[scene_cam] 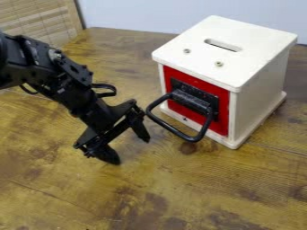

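My black gripper (126,146) hangs low over the wooden table at the left, open, its two fingers pointing down and right with nothing between them. To its right stands a white wooden box (259,108) with a red front panel (221,121) and a slot in its top. A black loop handle (189,137) juts from the front panel toward my gripper, a short gap from the fingers.
The wooden table (180,193) is clear in front and to the right. A white wall (132,13) runs behind, and a light slatted panel (36,18) stands at the back left.
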